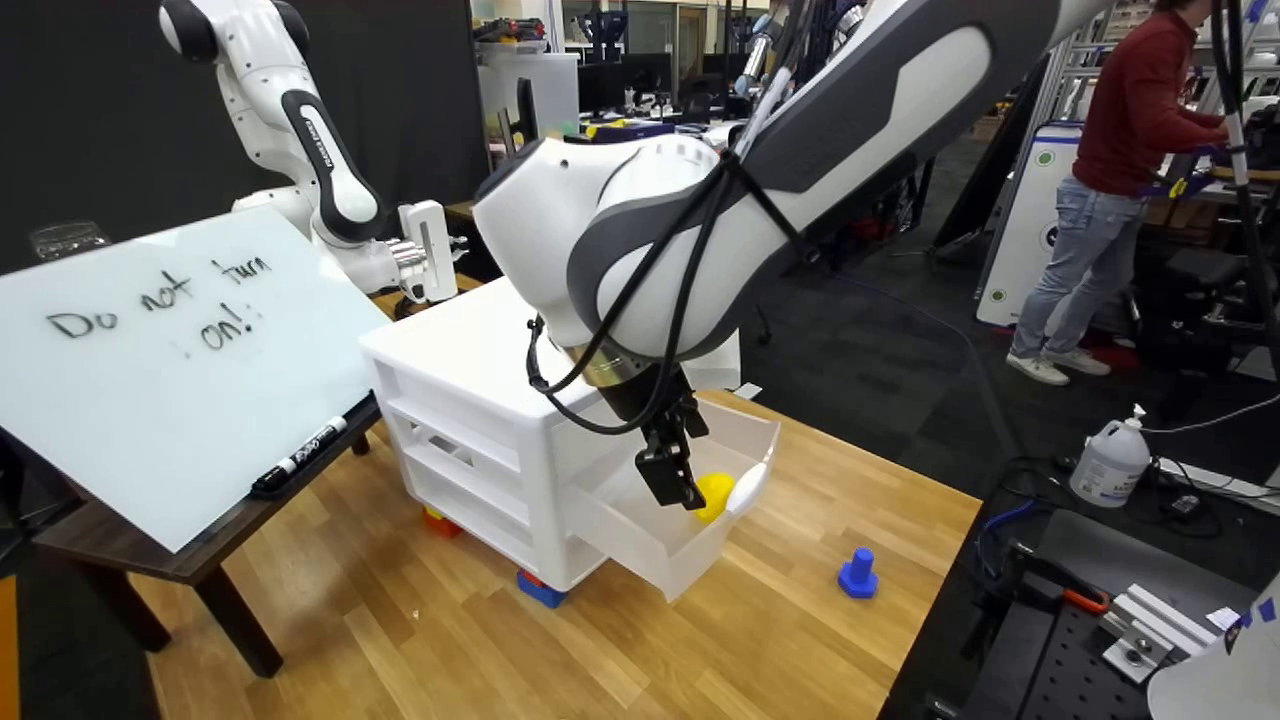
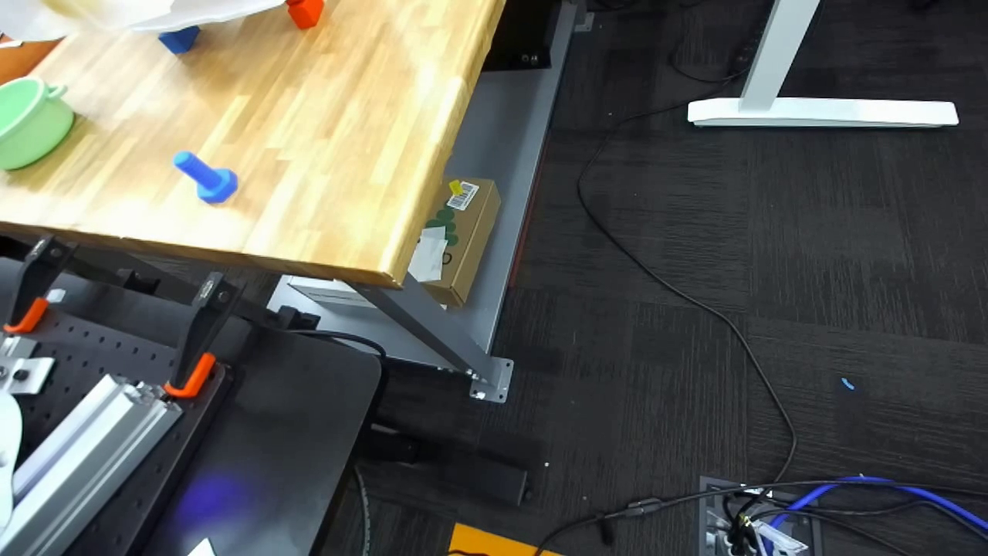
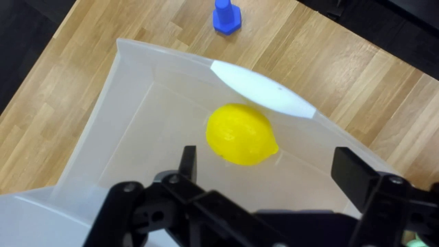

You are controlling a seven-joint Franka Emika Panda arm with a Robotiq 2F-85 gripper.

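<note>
A yellow lemon (image 3: 240,134) lies on the floor of a translucent white drawer (image 3: 135,136), near its front wall. In exterior view 1 the same lemon (image 1: 715,496) shows partly behind my gripper (image 1: 679,498), which hangs over the drawer (image 1: 636,552). The drawer is pulled out of a white drawer unit (image 1: 480,384). In the wrist view my gripper is open, its two black fingers wide apart. Nothing sits between them; the lemon appears beyond the fingertips. Exterior view 2 does not show my gripper.
A blue bolt-shaped piece (image 1: 858,575) stands on the wooden table beyond the drawer's front. A green pot (image 2: 35,120) stands near the table edge. Red and blue blocks (image 1: 541,588) sit beneath the unit. At left, a whiteboard (image 1: 180,348) leans close by. The table's front middle is clear.
</note>
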